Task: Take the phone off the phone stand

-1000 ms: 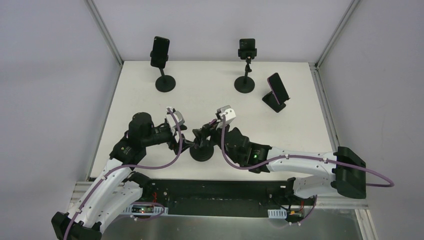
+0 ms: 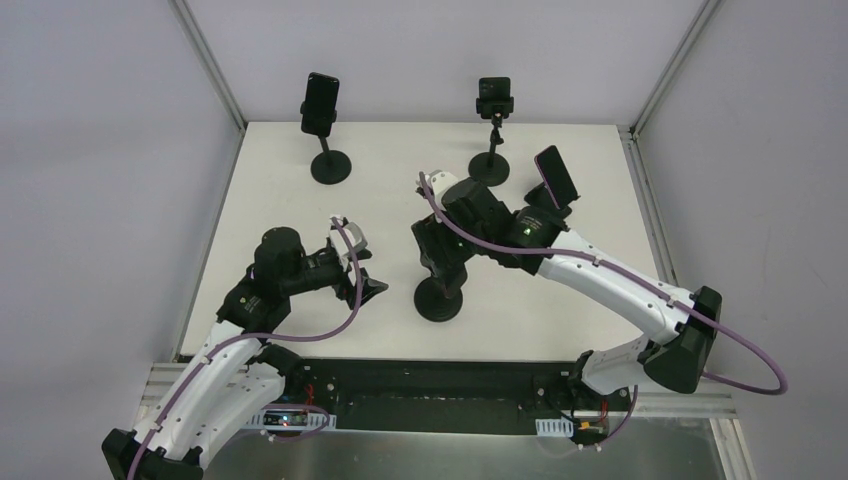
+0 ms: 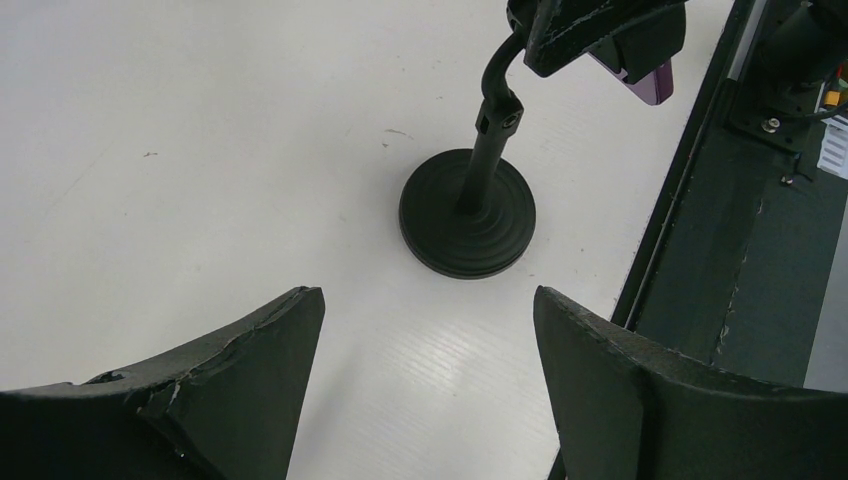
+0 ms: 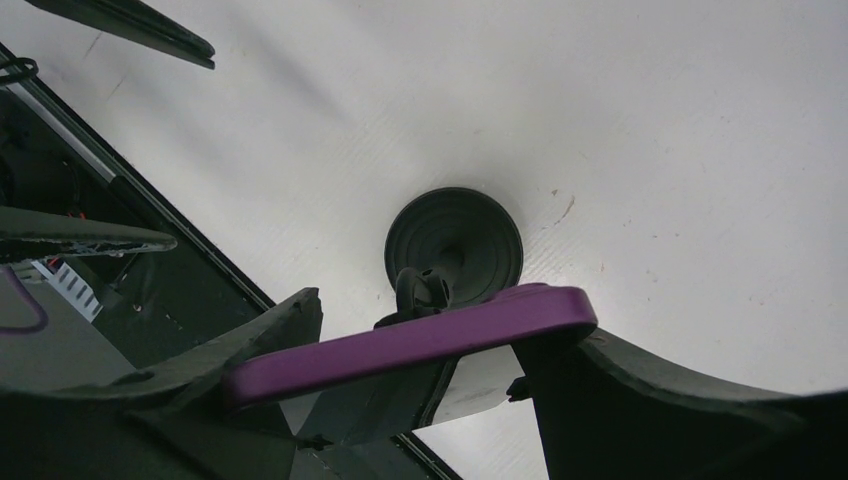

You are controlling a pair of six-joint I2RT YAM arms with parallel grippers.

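Note:
A black phone stand [image 2: 436, 306] with round base [image 3: 467, 223] and short post stands near the table's front middle; its top holder [image 3: 600, 30] holds a purple-edged phone [image 4: 410, 340]. My right gripper [image 2: 438, 240] is shut on that phone, above the stand's base [image 4: 455, 235]. The phone is still seated in the holder. My left gripper [image 2: 365, 275] is open to the left of the stand, empty.
More stands with phones are at the back: left [image 2: 320, 105], middle [image 2: 494, 95] and right [image 2: 555, 178]. The front edge [image 3: 650, 250] lies close to the stand.
My right gripper has moved up the view and rightward with the phone; the stand's base has shifted right too. My left arm is nearly still.

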